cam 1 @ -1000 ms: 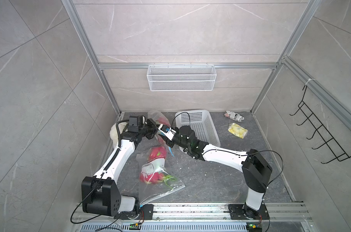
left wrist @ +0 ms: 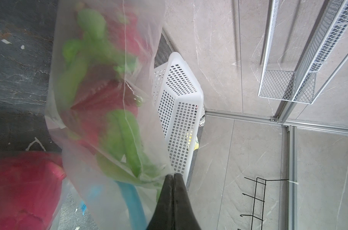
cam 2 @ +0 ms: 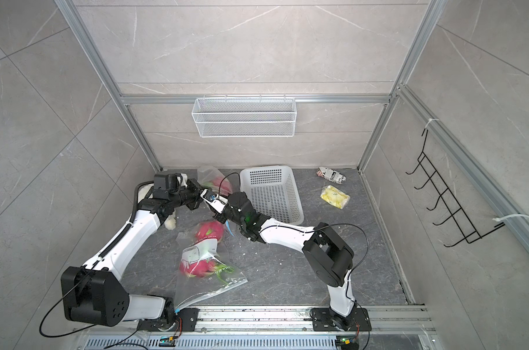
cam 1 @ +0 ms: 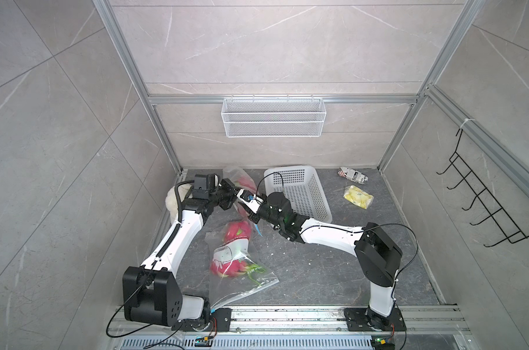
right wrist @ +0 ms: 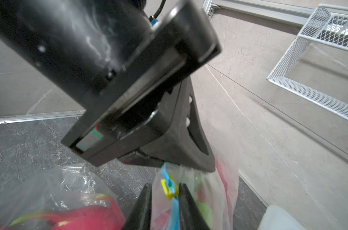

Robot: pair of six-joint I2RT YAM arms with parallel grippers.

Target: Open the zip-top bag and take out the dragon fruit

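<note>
A clear zip top bag [left wrist: 104, 95] with a dragon fruit [left wrist: 101, 103] inside, red with green scales, hangs from my left gripper. That gripper is shut on the bag's film near its top edge. In the right wrist view, the bag's blue zip strip [right wrist: 174, 212] and yellow slider [right wrist: 169, 187] hang below the left gripper's fingers [right wrist: 193, 157]. My right gripper is part open, its fingers apart on either side of the strip and slider; whether they touch is unclear. In the top views both gripper tips are largely hidden behind the arms.
A second clear bag with dragon fruit [cam 1: 238, 248] lies on the table in front of the grippers. A white basket [cam 1: 325, 198] stands close behind the right arm. At the back right lie a yellow packet [cam 1: 358, 197] and a white packet [cam 1: 353, 175]. Front-right table is clear.
My right arm has shifted slightly to the left, its elbow most visibly. The left arm and the hanging bag look unmoved.
</note>
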